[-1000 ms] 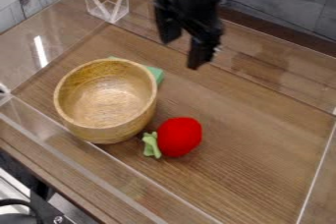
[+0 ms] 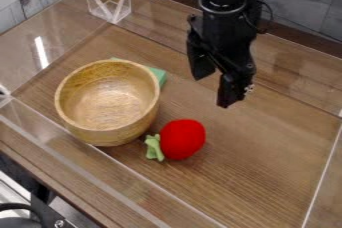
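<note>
My black gripper (image 2: 222, 74) hangs over the upper middle of the table in the camera view, its fingers pointing down; whether they are open or shut is hard to tell. Below it, toward the front, lies a red round object (image 2: 183, 140) with a green top at its left. A yellow bowl (image 2: 107, 79) stands to the left, and a small green object (image 2: 158, 75) lies at the bowl's upper right edge, left of my gripper.
The wooden table (image 2: 267, 162) is clear at the right and front right. A clear V-shaped plastic piece (image 2: 112, 4) is at the back left. Dark cables lie at the lower left edge.
My gripper has come forward and down in the view, toward the table's middle, and appears larger. The bowl, red object and green object have not moved.
</note>
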